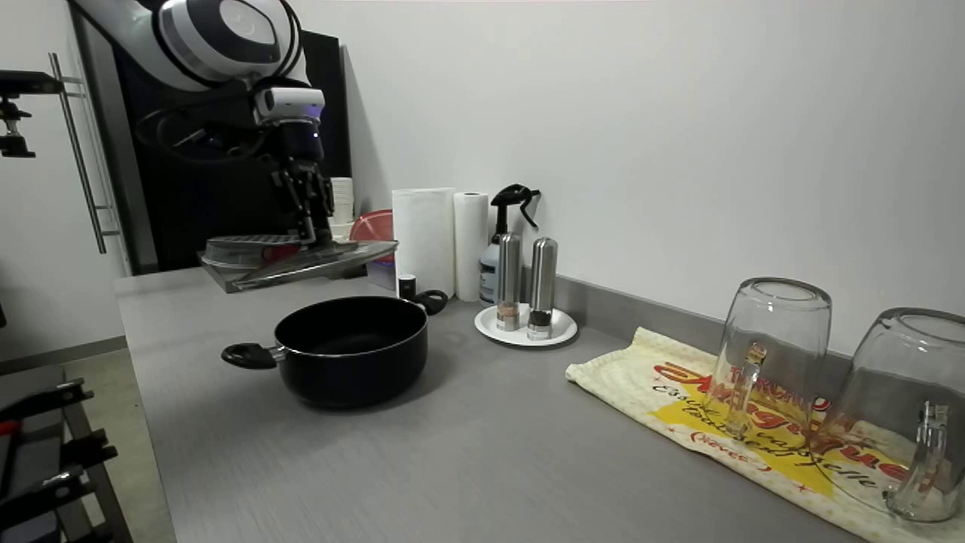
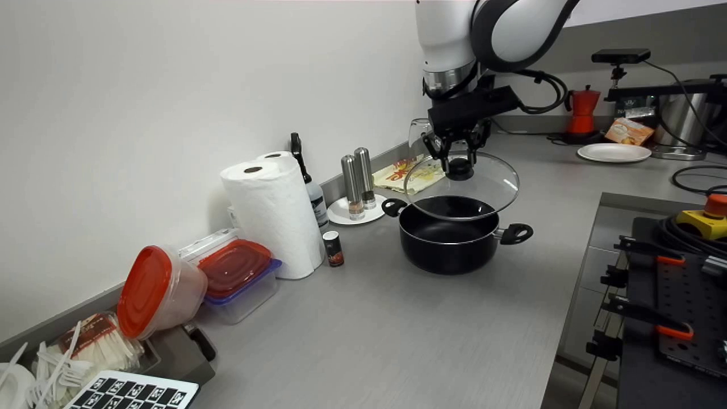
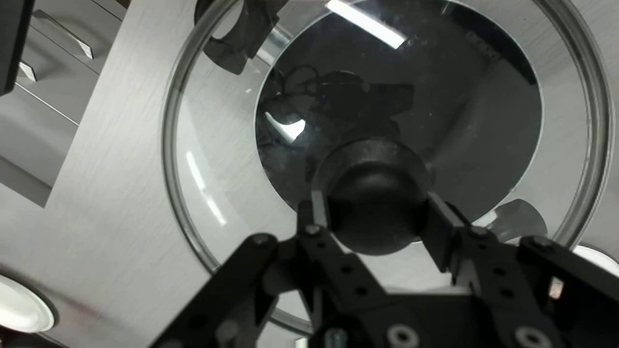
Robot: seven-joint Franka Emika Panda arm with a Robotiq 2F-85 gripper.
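Observation:
A glass lid with a steel rim (image 3: pixel 174 145) and a black knob (image 3: pixel 377 203) hangs from my gripper, which is shut on the knob. In exterior view 1 the lid (image 1: pixel 317 263) is tilted, above and behind the black pot (image 1: pixel 353 362), clear of its rim. From the other side, the lid (image 2: pixel 497 180) overlaps the pot (image 2: pixel 446 252) in exterior view 2, with my gripper (image 2: pixel 453 157) over it. The pot stands uncovered on the counter, its two handles sticking out to the sides. Through the glass the wrist view shows the dark pot interior (image 3: pixel 481 127).
Beside the pot, a white plate (image 1: pixel 488 324) carries two grinders (image 1: pixel 543 289). Paper towels (image 2: pixel 272 218), a small spice jar (image 2: pixel 333 249) and plastic containers (image 2: pixel 235 272) line the wall. Two glass mugs (image 1: pixel 769 362) stand on a cloth (image 1: pixel 660 389). The counter's front (image 1: pixel 407 480) is bare.

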